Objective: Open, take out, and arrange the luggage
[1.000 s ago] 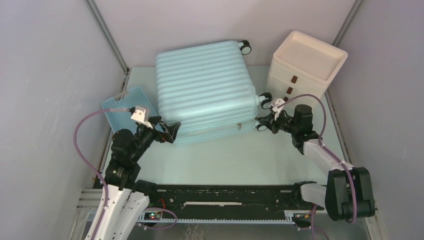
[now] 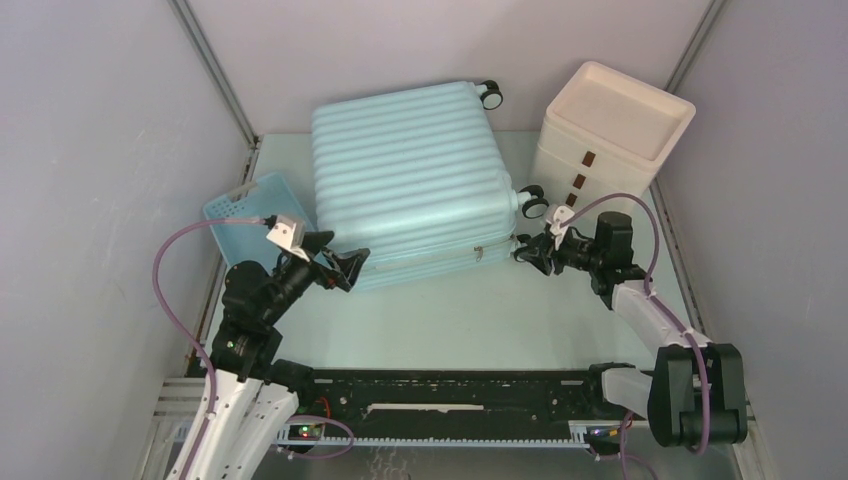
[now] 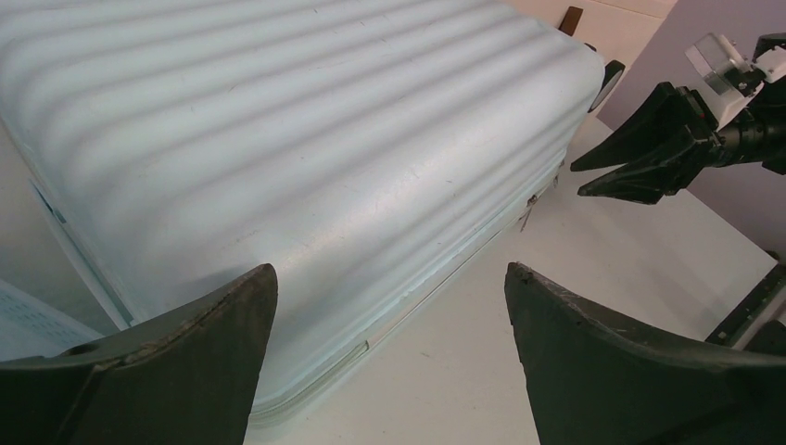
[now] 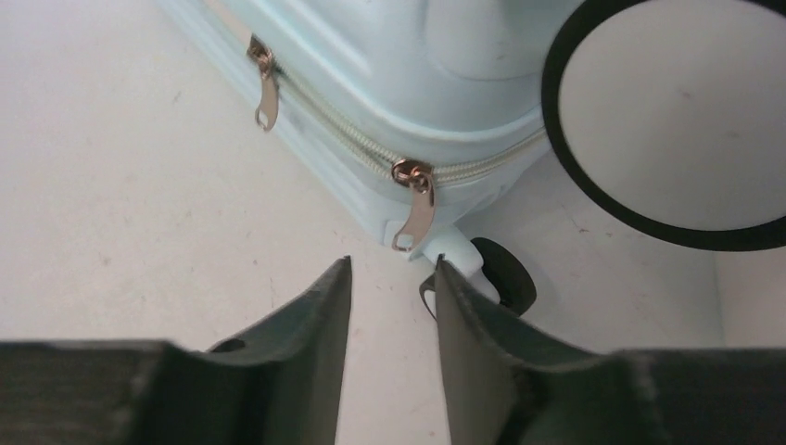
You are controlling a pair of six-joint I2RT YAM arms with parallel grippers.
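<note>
A pale blue ribbed suitcase (image 2: 410, 180) with wheels lies closed on the table (image 2: 450, 325). Along its front lower edge runs a zipper with two metal pulls; the corner pull (image 4: 417, 204) shows clearly in the right wrist view. My right gripper (image 2: 542, 260) is at the front right corner, fingers apart with nothing between them, just short of that pull and the wheel (image 4: 500, 278) behind it. My left gripper (image 2: 341, 262) hangs open by the suitcase's front left corner, its two fingers wide apart in the left wrist view.
A light blue perforated basket (image 2: 235, 240) sits at the left. A stacked cream drawer unit (image 2: 615, 120) with a tray top stands at the back right, close to the suitcase's wheels. The front middle of the table is clear.
My right gripper has shifted slightly at the suitcase corner, its fingertips now a little lower in the top view. The left gripper has moved slightly to the right, and the suitcase looks unchanged.
</note>
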